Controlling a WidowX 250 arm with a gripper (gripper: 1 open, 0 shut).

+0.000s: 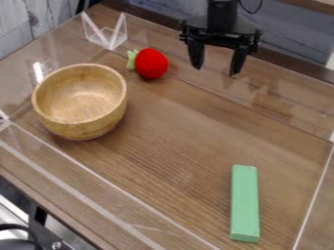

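A black robot gripper (216, 57) hangs at the top centre, above the back of the wooden table, its two fingers spread apart with nothing visible between them. A red tomato-like object (150, 64) with a green top lies to the left of the gripper. A tan wooden bowl (81, 102) sits at the left, empty. A mint-green bar (244, 202) lies at the lower right.
Apart from the mint-green bar, the middle and right of the wooden table (183, 146) are bare. A white edge runs along the back, and a clear plastic piece stands at the upper left. Dark cables show at the lower left corner.
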